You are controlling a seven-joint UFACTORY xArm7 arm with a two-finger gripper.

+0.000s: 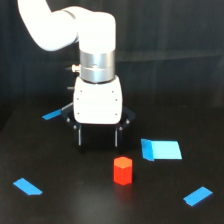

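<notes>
A small red block (123, 170) rests on the dark surface in the front middle of the camera view. My gripper (98, 138) hangs behind it and a little to its left, pointing down. Its two thin fingers are wide apart, so it is open, and nothing shows between them. A visible gap separates the fingers from the block.
A light-blue square (166, 150) with a darker blue side (147, 150) lies right of the gripper. Flat blue pieces lie at front left (27, 187), front right (198, 196) and behind the arm (53, 115). The dark surface between them is otherwise clear.
</notes>
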